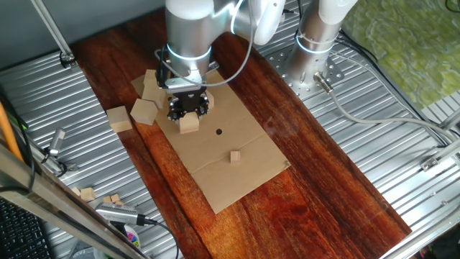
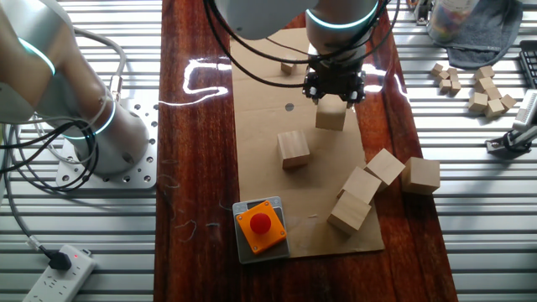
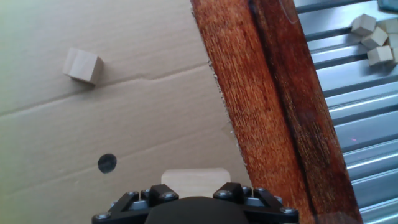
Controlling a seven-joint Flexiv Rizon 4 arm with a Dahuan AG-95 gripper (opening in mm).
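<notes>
A pale wooden block is at my gripper's fingertips, over the left part of the cardboard sheet. My gripper points down at it, one finger towards each side. In exterior view 2 the same block shows just below the gripper. From the wrist, only the block's far part is visible; the gripper covers the rest. Whether the fingers press on the block or stand apart from it is hidden, as is any gap beneath it.
On the cardboard lie a small cube and a black dot. Another block and an orange box with a red button stand nearby. Several blocks cluster around the sheet's edge. The cardboard's near end is mostly clear.
</notes>
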